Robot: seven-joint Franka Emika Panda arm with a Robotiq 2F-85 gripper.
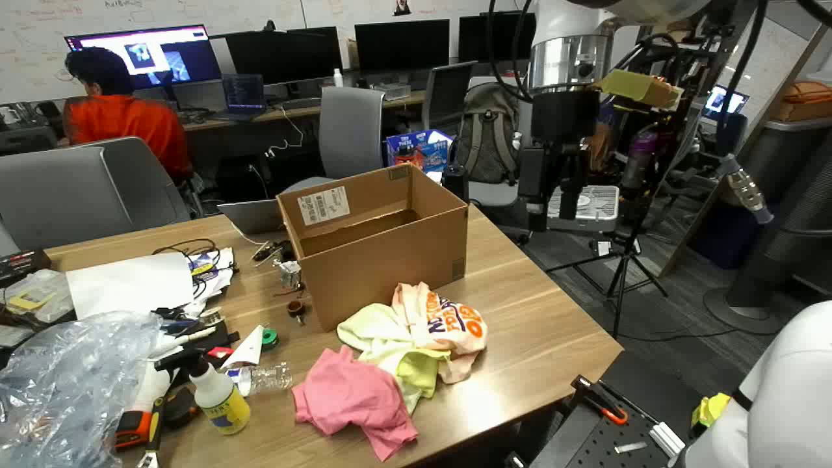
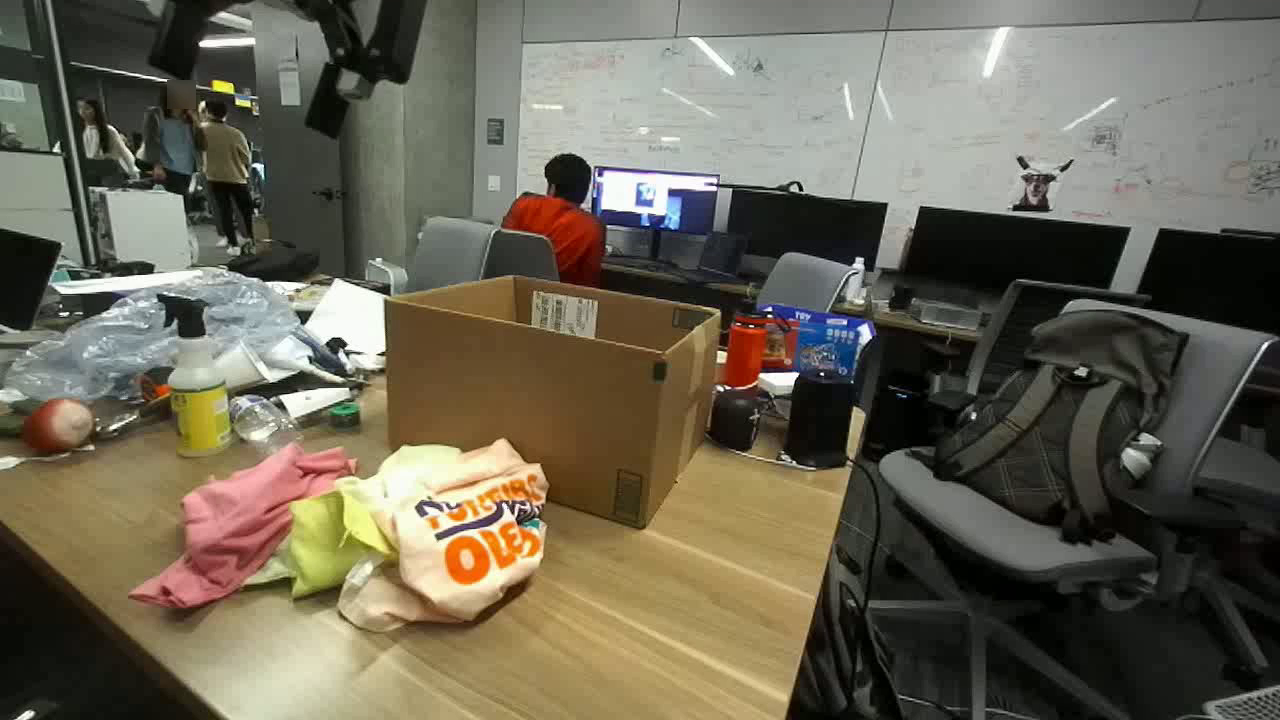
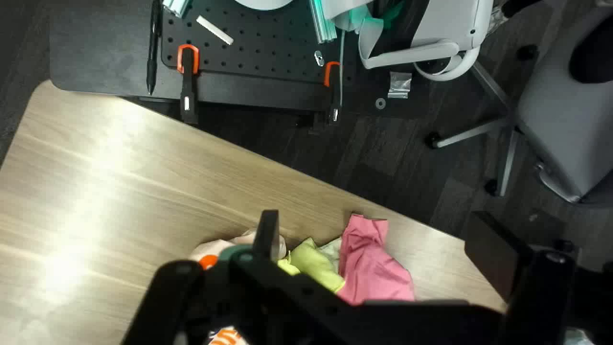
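Note:
Three crumpled cloths lie together on the wooden table: a pink cloth (image 1: 355, 398), a yellow-green cloth (image 1: 382, 343) in the middle, and a peach cloth (image 2: 462, 528) with orange and navy lettering. Right behind them stands an open-topped cardboard box (image 2: 528, 396); what part of its floor shows looks bare. High above the table hangs my gripper, open, with nothing between its widely spread fingers. From the wrist view the cloths appear below it, partly covered by the gripper's body.
Clutter fills the table's left side, including a spray bottle (image 1: 222, 398), a clear plastic bag (image 1: 70, 382) and a plastic bottle (image 1: 269, 378). Behind the box are a red bottle (image 2: 745, 350) and dark speakers (image 2: 819, 420). Bare tabletop (image 2: 672, 600) lies to the right of the cloths.

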